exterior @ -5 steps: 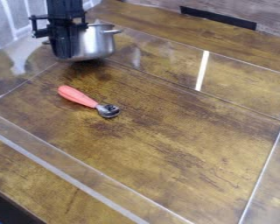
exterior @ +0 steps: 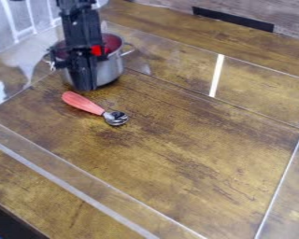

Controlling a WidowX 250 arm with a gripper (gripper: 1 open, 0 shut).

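The black gripper (exterior: 79, 65) hangs low at the front of a steel pot (exterior: 107, 67) at the upper left, covering part of it; its fingers look close together, with nothing visible between them. Red shows inside or behind the pot's rim, partly hidden by the arm. An ice cream scoop with a red handle (exterior: 83, 103) and metal head lies on the wooden table just in front of the pot.
The wooden table (exterior: 190, 159) is clear across the middle and right. Clear panels or strips border the work area, and a narrow black strip runs along the back right.
The gripper has moved down and slightly right to the front of the pot, which now sits a little lower in view, with red showing at its rim. The scoop has not moved.
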